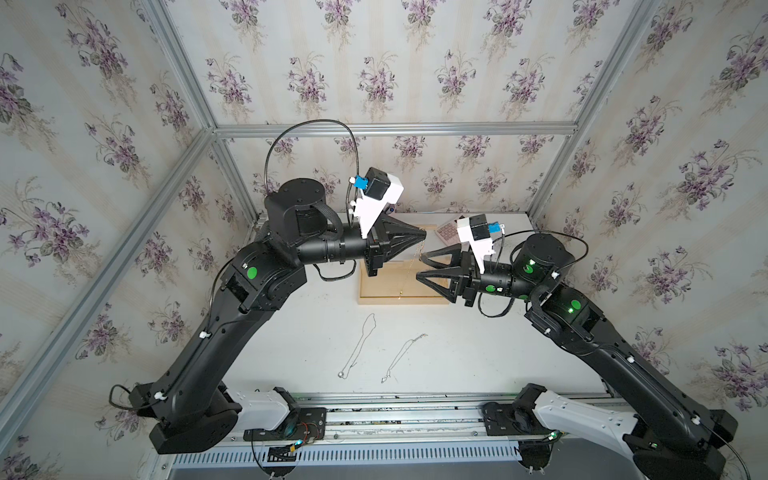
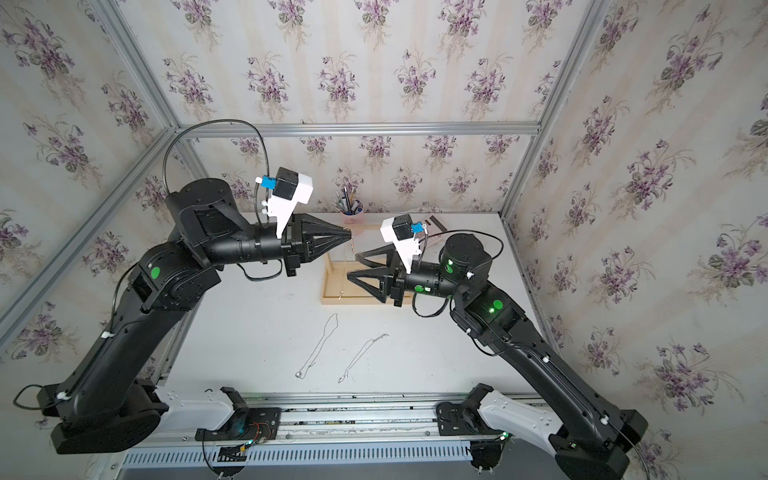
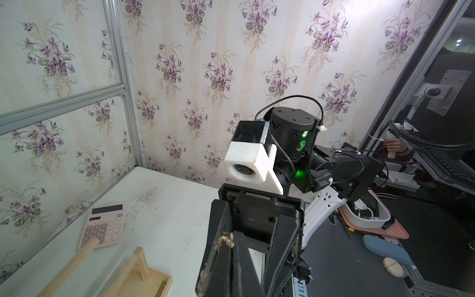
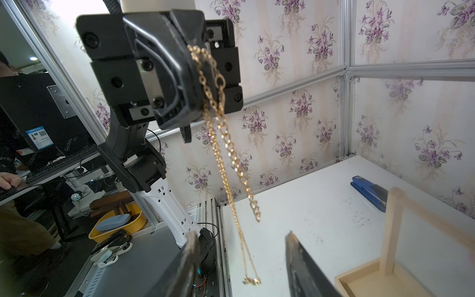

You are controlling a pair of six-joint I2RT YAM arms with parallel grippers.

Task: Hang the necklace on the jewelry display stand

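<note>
My left gripper (image 1: 420, 234) is raised above the table, shut on a gold necklace (image 4: 222, 138), which dangles from its fingertips in two strands, with small pieces at the lower end. My right gripper stands open just to the right, its fingers behind and either side of the hanging chain in its wrist view, apparently holding nothing. The wooden display stand (image 4: 393, 222), a tray with an upright post and bar, stands behind both grippers. Two silver necklaces (image 1: 357, 344) lie on the white table in front.
A pink calculator (image 3: 103, 225), a blue stapler (image 4: 368, 193) and a pen cup (image 2: 349, 204) are at the back of the table (image 1: 304, 336). Both arms are close together over the middle. The table's sides are clear.
</note>
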